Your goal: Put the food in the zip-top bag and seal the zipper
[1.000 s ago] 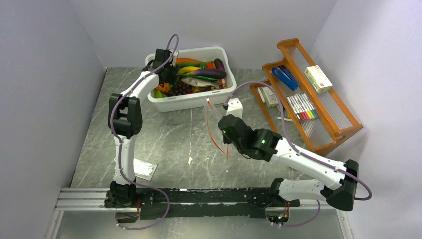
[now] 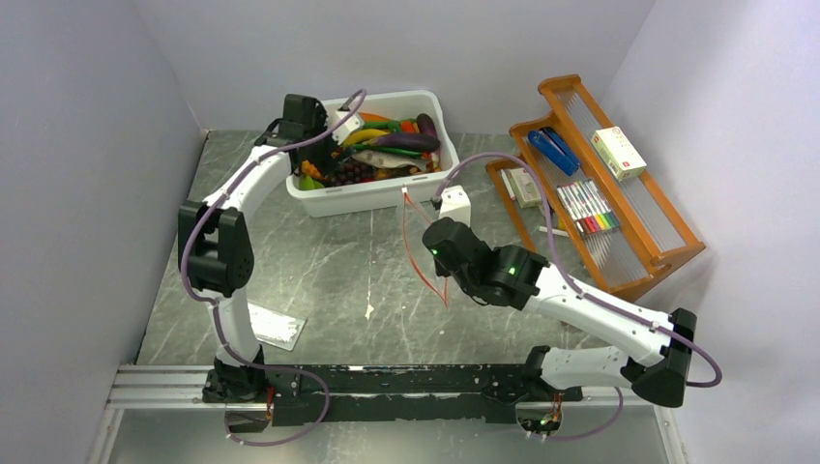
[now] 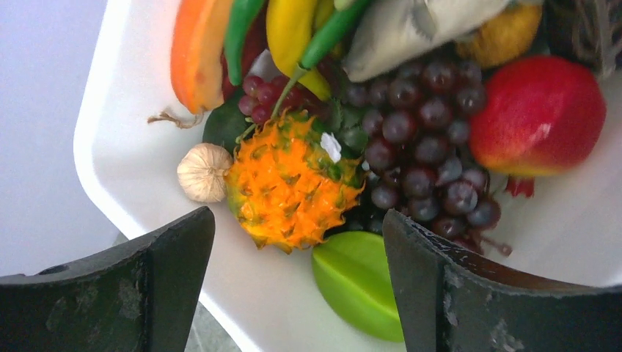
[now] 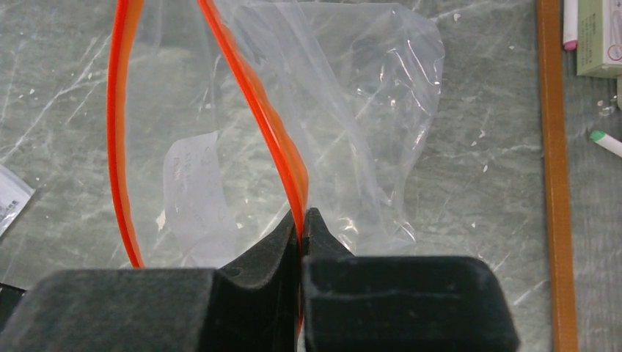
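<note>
A white bin (image 2: 367, 198) holds toy produce: a spiky orange fruit (image 3: 286, 176), dark grapes (image 3: 418, 139), a mango (image 3: 535, 117), a green fruit (image 3: 352, 279) and more. My left gripper is open over the spiky fruit, nothing visibly held. My right gripper is shut on the orange-edged zipper rim of the clear bag (image 4: 374, 95), holding it upright with its mouth partly open over the table.
A wooden shelf (image 2: 658, 232) with markers, boxes and a blue item stands on the right. A flat pouch (image 2: 276, 329) lies at the front left. The middle-left table (image 2: 319, 271) is clear.
My left gripper shifted and turned over the bin's left end. The right arm looks still; the bag moved very slightly.
</note>
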